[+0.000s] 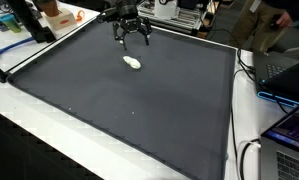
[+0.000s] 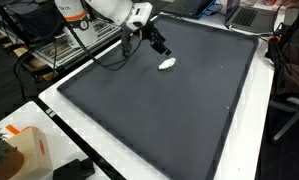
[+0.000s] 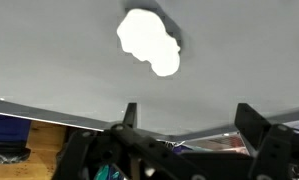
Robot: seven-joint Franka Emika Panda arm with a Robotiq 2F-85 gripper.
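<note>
A small white elongated object (image 1: 132, 62) lies alone on the dark grey mat, with bare surface all around it. It shows as a bright, washed-out blob (image 3: 149, 42) in the upper middle of the wrist view, beyond the fingertips. My gripper (image 1: 133, 41) is near the mat's far edge in exterior view 1, a short way behind the object and not touching it. In the wrist view the two dark fingers (image 3: 129, 116) stand wide apart, and nothing sits between them. Exterior view 2 has the same white object (image 2: 167, 63) just in front of the gripper (image 2: 151, 50).
The mat (image 1: 154, 110) is clear on its near side and to the right. A laptop (image 1: 281, 80) sits beyond its right side. Bottles and other items (image 1: 54, 15) stand off the far left corner. Dark cables run beside the arm.
</note>
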